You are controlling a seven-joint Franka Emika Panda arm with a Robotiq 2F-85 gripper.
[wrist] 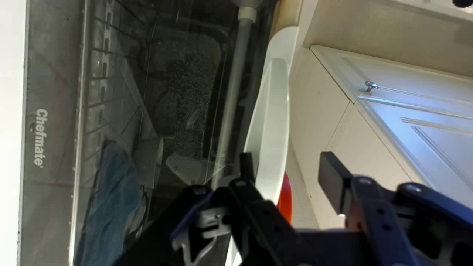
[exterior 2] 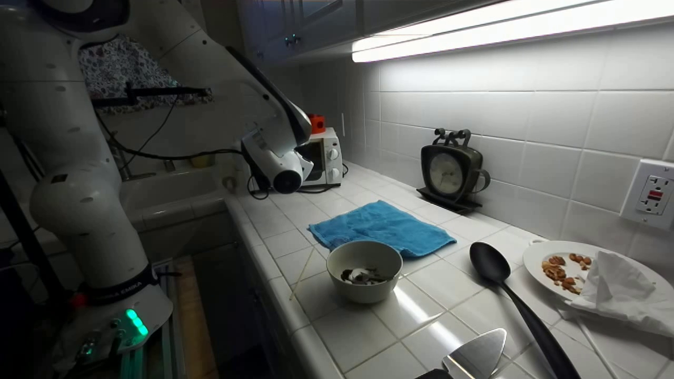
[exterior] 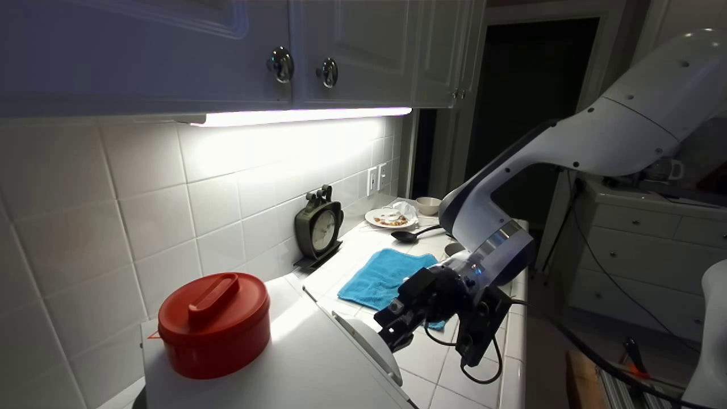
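A white toaster oven (exterior: 300,354) stands on the counter, its glass door (wrist: 186,97) filling the left of the wrist view. Along that door runs a curved white handle (wrist: 273,128). My gripper is at the handle with its fingers apart. In the wrist view the handle lies between the two fingers, much closer to the left one; contact cannot be made out. From exterior view 1 the gripper (exterior: 393,335) appears right at the handle (exterior: 371,341). The arm hides it in exterior view 2.
A red lidded pot (exterior: 214,327) sits on top of the oven. On the counter lie a blue towel (exterior 2: 382,228), a bowl (exterior 2: 364,271), a black spoon (exterior 2: 489,262) and a plate with nuts (exterior 2: 537,256). An old clock (exterior 2: 449,170) stands against the wall.
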